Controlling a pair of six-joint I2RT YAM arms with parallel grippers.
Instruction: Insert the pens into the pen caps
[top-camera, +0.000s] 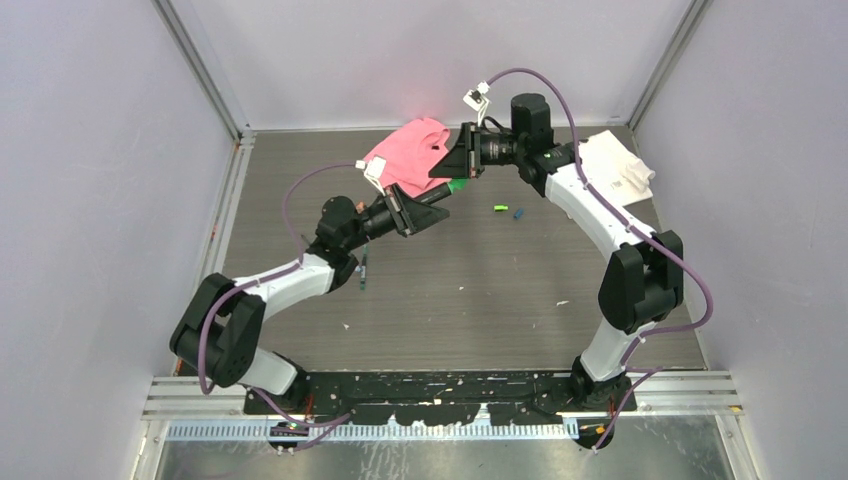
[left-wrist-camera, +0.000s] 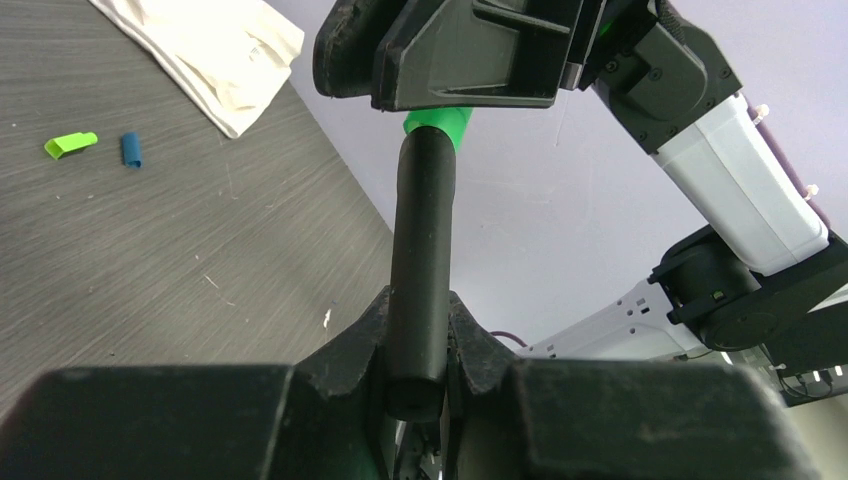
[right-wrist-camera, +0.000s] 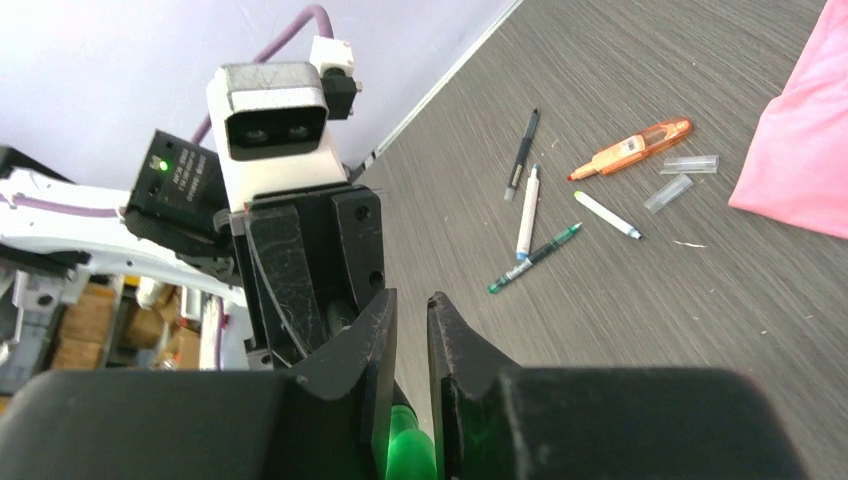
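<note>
My left gripper (top-camera: 418, 212) is shut on a black pen (left-wrist-camera: 422, 230), whose upper end meets a green cap (left-wrist-camera: 440, 122). My right gripper (top-camera: 446, 166) is shut on that green cap (right-wrist-camera: 408, 450), just above and beyond the left gripper. Several other pens lie on the table in the right wrist view: black (right-wrist-camera: 522, 150), white (right-wrist-camera: 529, 210), orange (right-wrist-camera: 628, 150), green (right-wrist-camera: 535, 258) and a thin white one (right-wrist-camera: 607, 214). Two clear caps (right-wrist-camera: 690, 163) lie beside them; a lime cap (left-wrist-camera: 70, 143) and a blue cap (left-wrist-camera: 131, 149) lie apart.
A pink cloth (top-camera: 405, 145) lies at the back, a white cloth (top-camera: 616, 172) at the back right. The front middle of the table (top-camera: 470, 300) is mostly clear.
</note>
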